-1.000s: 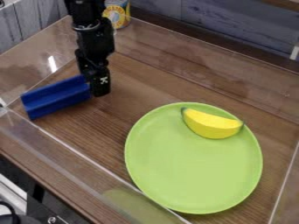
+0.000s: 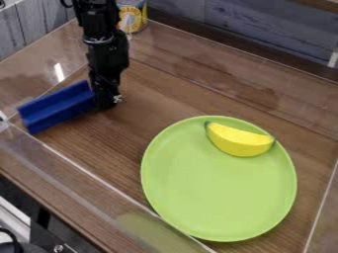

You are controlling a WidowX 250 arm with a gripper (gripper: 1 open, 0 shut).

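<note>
The black gripper (image 2: 109, 91) reaches down at the upper left, its tips low beside the right end of a blue oblong block (image 2: 55, 107) lying on the wooden table; whether anything is between its fingers is hidden, and it looks shut. A green plate (image 2: 218, 203) fills the lower right, with a yellow banana (image 2: 238, 140) on its upper part.
A can (image 2: 130, 16) stands at the back behind the arm. The wooden table (image 2: 211, 74) is clear across the middle and back right. Clear edging runs along the left front.
The gripper has shifted slightly down and toward the front left against the block's end. The plate and banana have not moved.
</note>
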